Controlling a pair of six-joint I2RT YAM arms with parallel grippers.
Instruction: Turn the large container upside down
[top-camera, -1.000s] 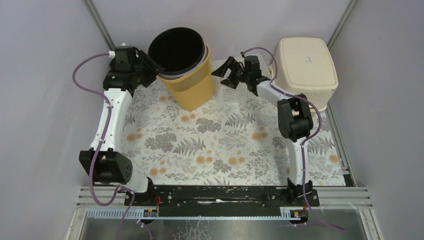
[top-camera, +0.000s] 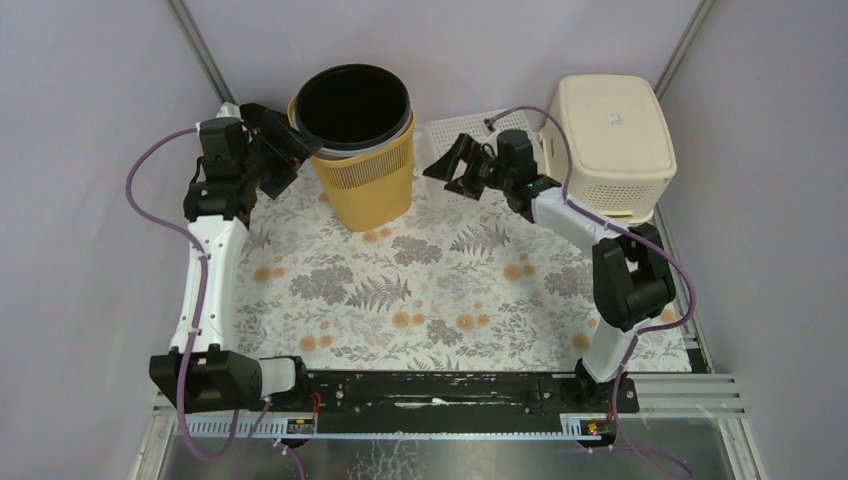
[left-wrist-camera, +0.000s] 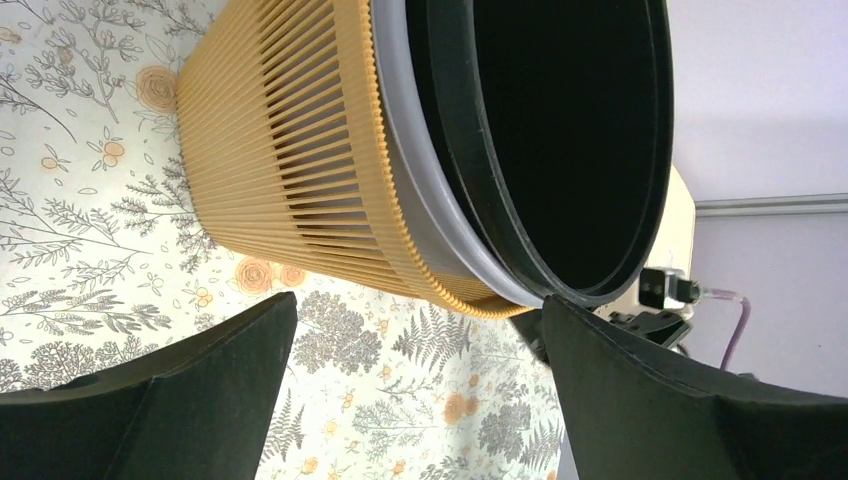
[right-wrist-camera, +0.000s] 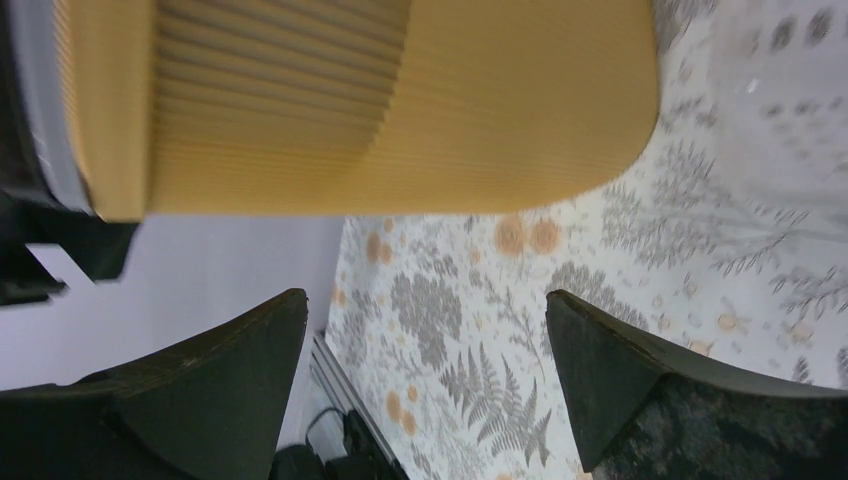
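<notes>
A yellow slatted basket (top-camera: 375, 200) stands upright at the back left, slightly tilted in the top view. A grey bin (left-wrist-camera: 400, 90) and a black bin (top-camera: 352, 105) are nested in it, their open mouths facing up. Left of its rim, my left gripper (top-camera: 297, 165) is open; the left wrist view shows the rim beyond its spread fingers (left-wrist-camera: 235, 350). To the basket's right, my open right gripper (top-camera: 441, 180) hangs clear of the basket wall, nothing between its fingers. At the back right a cream container (top-camera: 615, 120) sits with its closed face up.
A low white perforated basket (top-camera: 437, 140) lies between the yellow basket and the cream container, partly behind my right gripper. The floral floor (top-camera: 440, 300) in front is clear. Grey walls close off the back and sides.
The yellow basket's base has shifted left and toward the front. My right gripper has moved slightly away from the basket. The left gripper has drawn slightly left, off the rim.
</notes>
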